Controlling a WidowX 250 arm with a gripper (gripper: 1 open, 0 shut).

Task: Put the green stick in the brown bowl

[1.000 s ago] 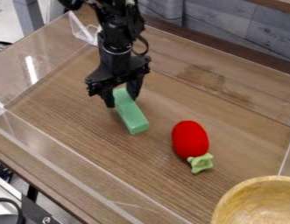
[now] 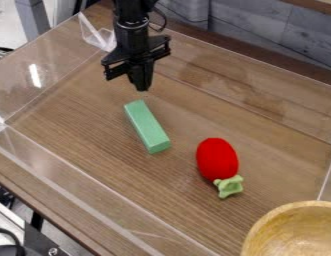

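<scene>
The green stick (image 2: 146, 127) lies flat on the wooden table, left of centre, angled from upper left to lower right. Beyond its far end is my black gripper (image 2: 140, 82), raised and apart from it. The gripper is shut, with nothing between its fingers. In the lower right corner stands the brown bowl (image 2: 281, 222), tan in colour and cut off by the frame's edge; no stick shows in it.
A red object with a green end (image 2: 217, 158) rests between the stick and the bowl. Clear plastic (image 2: 97, 34) hangs at the back left beside the arm. Bare table (image 2: 248, 90) spreads across the right and the front left.
The fingers of my gripper closed at the far end of the green stick without getting hold of it. My gripper has moved back and up in the view, away from the stick. The green stick stays in the same place, now fully uncovered.
</scene>
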